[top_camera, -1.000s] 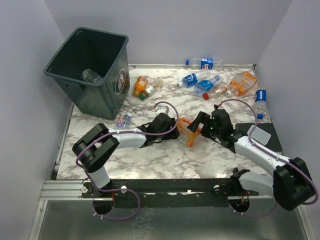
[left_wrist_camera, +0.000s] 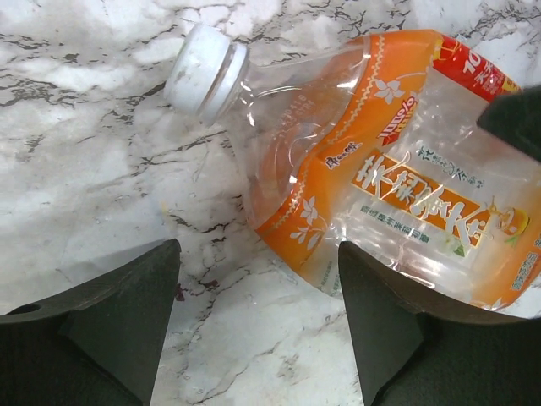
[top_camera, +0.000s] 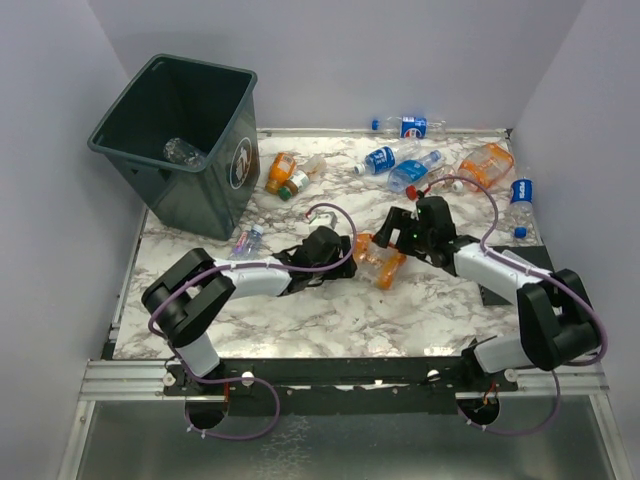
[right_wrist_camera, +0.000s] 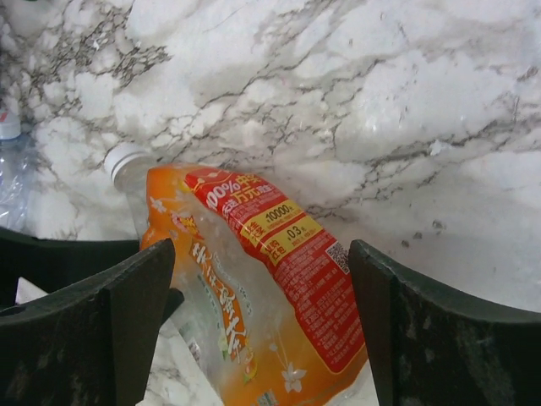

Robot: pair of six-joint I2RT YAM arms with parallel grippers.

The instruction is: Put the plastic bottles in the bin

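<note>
A crushed plastic bottle with an orange label and white cap (top_camera: 379, 262) lies on the marble table between my grippers. In the left wrist view it (left_wrist_camera: 406, 186) fills the right half, just ahead of the open left gripper, with nothing held. My right gripper is open over the same bottle (right_wrist_camera: 287, 271), its fingers on either side of the orange label. A large dark green bin (top_camera: 205, 165) with a bottle inside stands at the back left.
Several bottles lie along the back right, including a Pepsi bottle (top_camera: 413, 127) and an orange one (top_camera: 485, 165). Smaller bottles (top_camera: 281, 172) lie right of the bin, another (top_camera: 247, 242) near the left arm. A black pad (top_camera: 505, 290) is at the right.
The right arm has shifted down and back over the bottle, its forearm swinging left. The left arm has barely moved.
</note>
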